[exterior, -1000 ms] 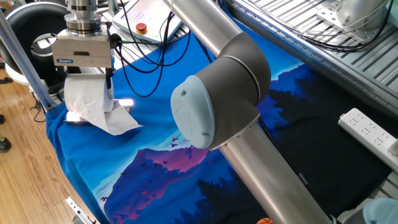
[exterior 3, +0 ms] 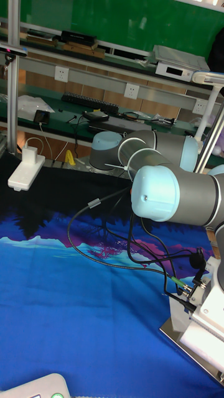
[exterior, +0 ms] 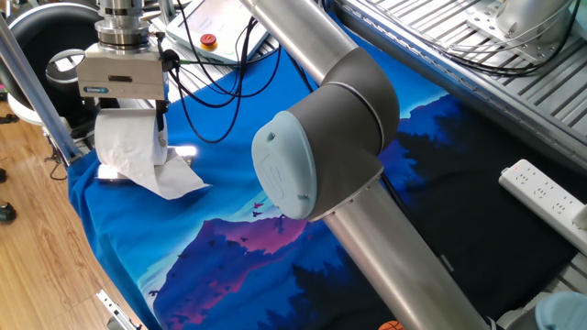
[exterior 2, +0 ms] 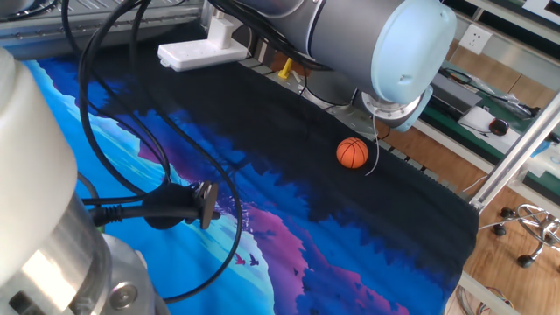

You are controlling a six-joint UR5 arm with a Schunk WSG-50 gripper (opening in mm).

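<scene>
A white paper roll (exterior: 127, 147) with a loose sheet hanging from it is at the table's left end in exterior view 1. My gripper (exterior: 130, 125) points down over it, with a dark finger (exterior: 161, 117) visible at the roll's right side. The roll lies between the fingers, but whether they press on it cannot be made out. Beneath it is a shiny flat plate (exterior: 185, 152), whose edge also shows in exterior view 3, beside the white roll (exterior 3: 203, 341). The fingertips are hidden in exterior views 2 and 3.
A small basketball (exterior 2: 352, 153) rests on the dark part of the cloth (exterior 2: 289, 157). A white power strip (exterior: 545, 194) lies at the far side. Black cables (exterior: 240, 82) loop from the gripper. The cloth's middle is clear beneath the arm (exterior: 344, 137).
</scene>
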